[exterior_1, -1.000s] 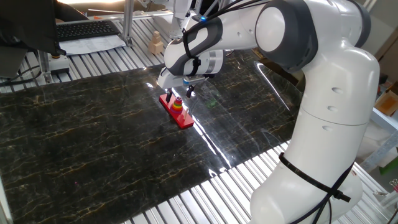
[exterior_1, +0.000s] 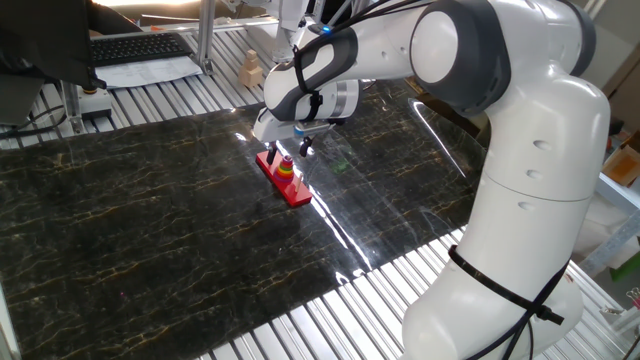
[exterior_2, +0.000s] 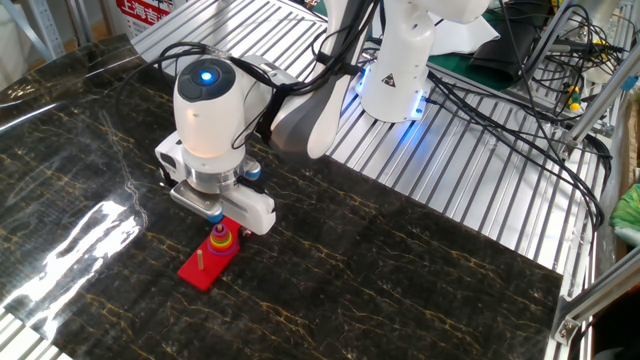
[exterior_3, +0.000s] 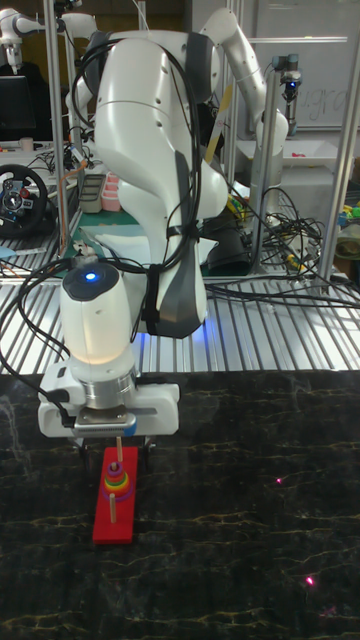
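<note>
A red board (exterior_1: 297, 198) lies flat on the dark marbled table, with a small tapering stack of colored rings (exterior_1: 285, 171) at its middle. A bare wooden peg (exterior_2: 200, 261) rises from the board's near end in exterior view 2. My gripper (exterior_1: 289, 151) points down over the board, its fingers wide apart. In exterior view 3 the gripper (exterior_3: 115, 454) has one dark finger (exterior_3: 146, 452) on the right side of the board and the other on the left. No object shows in its grasp. The gripper's body hides part of the board's far end in exterior view 2.
Bare dark tabletop (exterior_1: 130, 240) surrounds the board on all sides. Slatted metal decking (exterior_2: 470, 190) borders the table on the base side. A wooden block figure (exterior_1: 250, 68) and a keyboard (exterior_1: 140, 48) sit beyond the far edge in exterior view 1.
</note>
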